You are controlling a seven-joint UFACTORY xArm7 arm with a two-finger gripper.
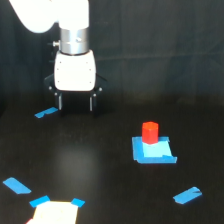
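Observation:
A red block (150, 132) sits on a pale square (157, 149) edged with blue tape, right of the middle of the black table. My gripper (76, 102) hangs at the upper left, well apart from the block and pointing down. Its two dark fingers stand wide apart, and nothing shows between them.
At the bottom edge lies a white patch (56, 213) with blue tape at its corners, partly cut off by the frame. Blue tape strips lie at the left (16, 186), at the right (187, 195) and near the arm. The table's middle is bare.

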